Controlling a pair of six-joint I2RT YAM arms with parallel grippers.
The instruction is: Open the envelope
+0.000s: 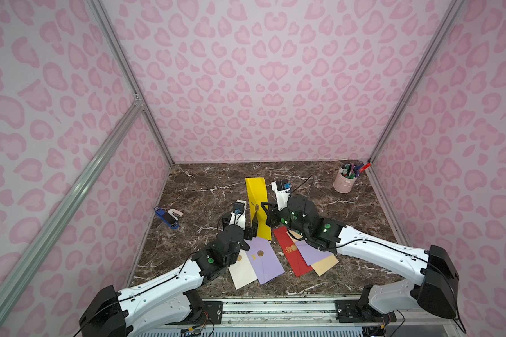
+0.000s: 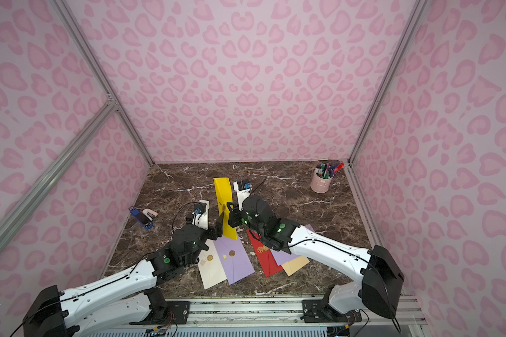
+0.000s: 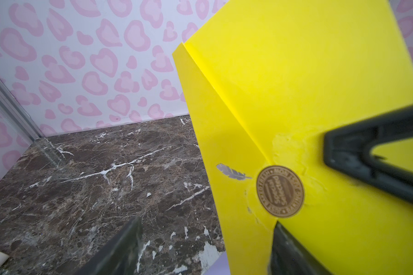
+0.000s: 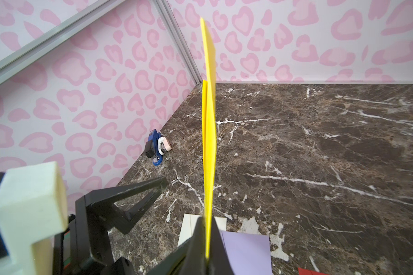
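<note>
A yellow envelope is held upright above the table, with my right gripper shut on it. Seen nearly edge-on in the right wrist view, it shows two thin layers slightly parted near the top. In the left wrist view a brown round seal and a grey feather print lie near the flap's edge. My left gripper is open at the envelope's lower left part, one finger clear of the paper on the left and the other overlapping it. Whether that finger is inside the flap cannot be told.
Beneath the arms lie a white envelope, a purple one, a red one and other paper. A blue stapler sits at the left, a pen cup at back right. The back of the table is otherwise clear.
</note>
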